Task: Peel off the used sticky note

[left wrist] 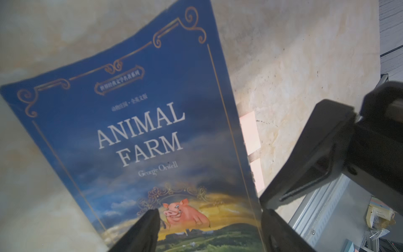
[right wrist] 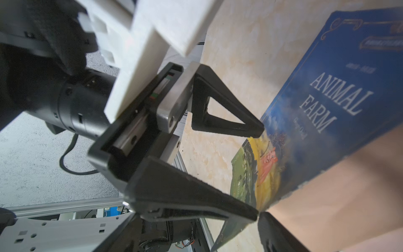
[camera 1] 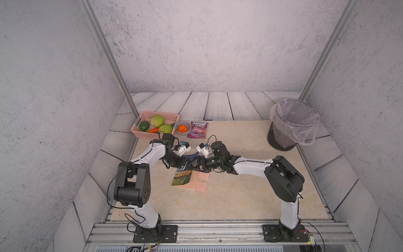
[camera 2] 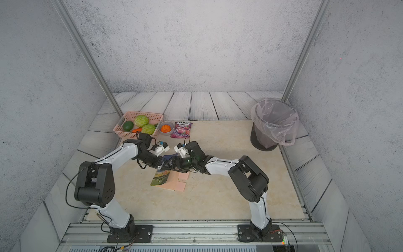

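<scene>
A blue Animal Farm book [left wrist: 159, 109] lies left of the middle of the table, with pink paper [camera 2: 174, 182] under or beside its right side and small pink pieces [left wrist: 249, 130] along that edge. My left gripper is over the cover, part open; in the right wrist view its fingers reach across the book's lower part. My right gripper is close beside it from the right, open at the book's edge. Whether either fingertip touches the paper is hard to tell.
A pink basket [camera 1: 140, 133] of vegetables, a bowl [camera 1: 183, 133] and a snack bag [camera 1: 197, 129] stand at the back left. A lined bin [camera 1: 293, 121] stands at the back right. The front of the table [camera 1: 235, 201] is clear.
</scene>
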